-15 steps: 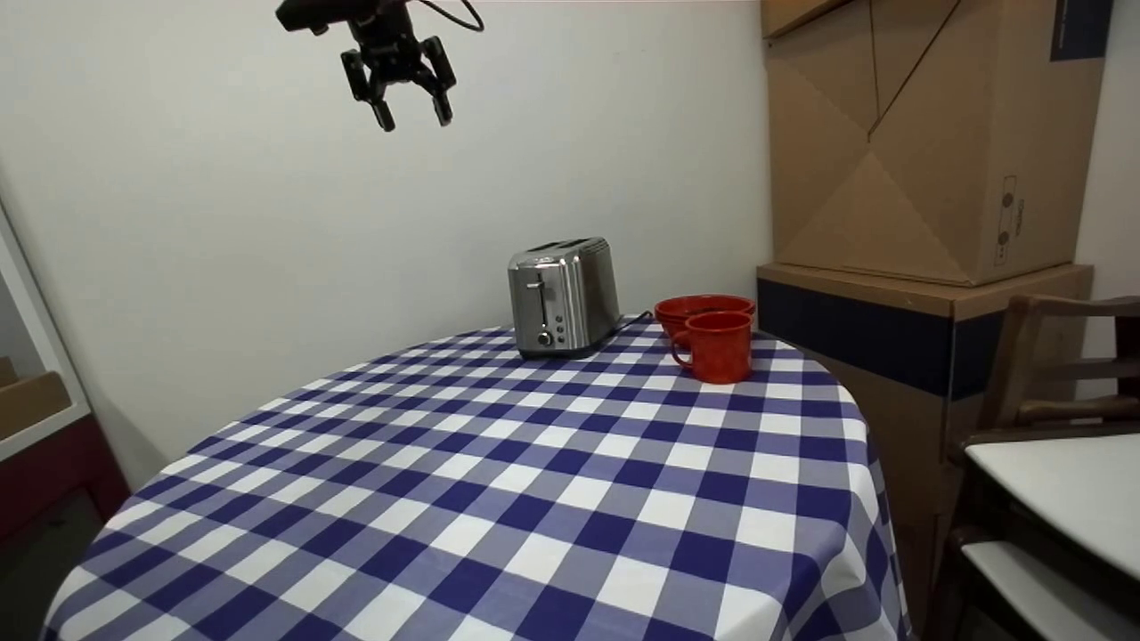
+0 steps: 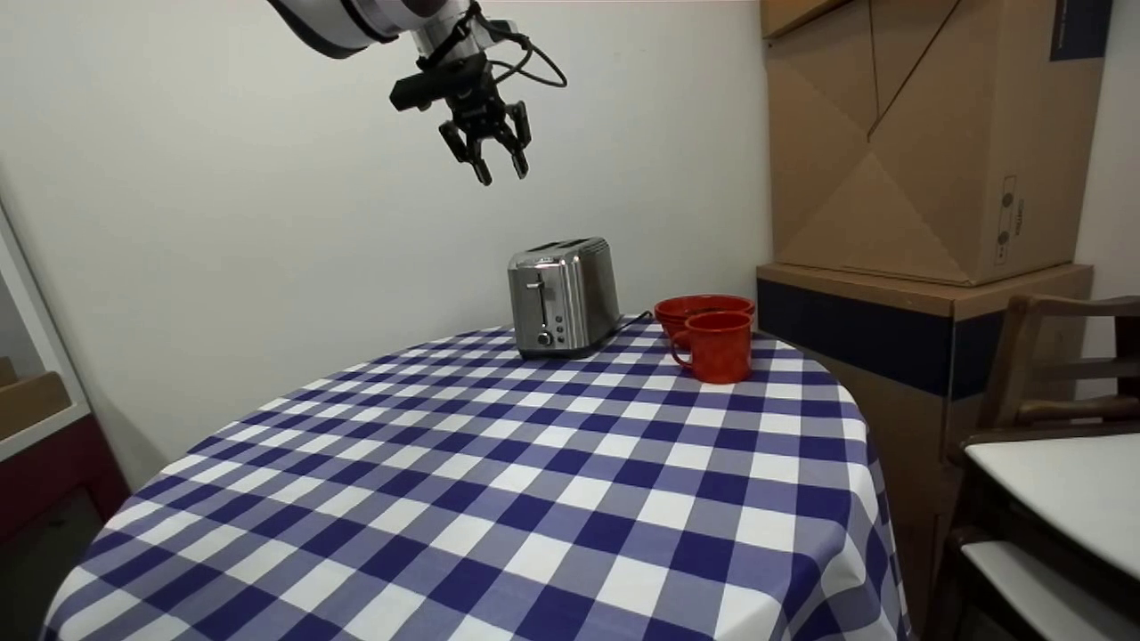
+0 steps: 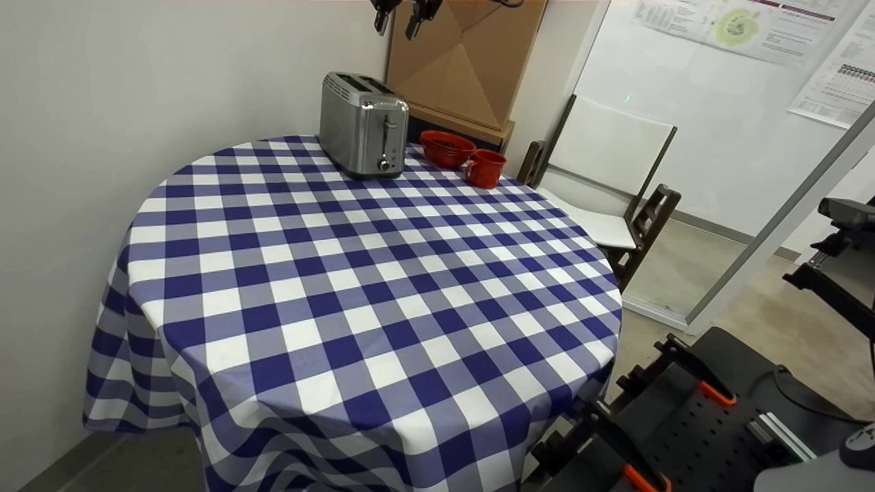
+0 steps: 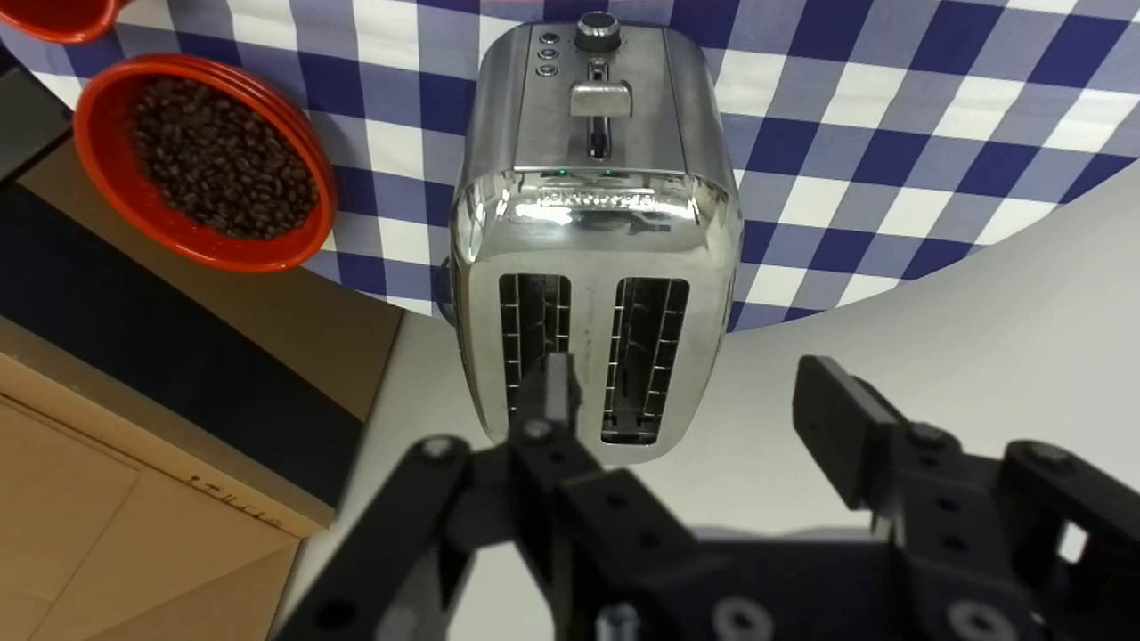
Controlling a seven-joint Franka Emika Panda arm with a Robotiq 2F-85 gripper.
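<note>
High above the back of the table hangs my gripper (image 2: 500,176), over and slightly left of the toaster in exterior view 1. Its two fingers stand apart with nothing between them. The silver two-slot toaster (image 2: 564,299) is upright on the cloth, and both of its slots look empty from the wrist view. One finger (image 4: 557,395) overlaps the toaster's left slot there, though the toaster is well below. A red bowl (image 4: 96,182) holds dark brown beans (image 4: 219,160). In front of the bowl stands a red mug (image 2: 719,347), its handle to the left.
A blue-and-white checked tablecloth (image 3: 328,287) covers the round table, and most of it is clear. The wall (image 2: 267,214) runs close behind the toaster. Stacked cardboard boxes (image 2: 876,160) rise beyond the bowl, and a chair (image 3: 607,172) stands at the table's far side.
In exterior view 1 my gripper has moved right and down, closer to the toaster, and its fingers look somewhat nearer each other. Toaster, bowl and mug have stayed in place.
</note>
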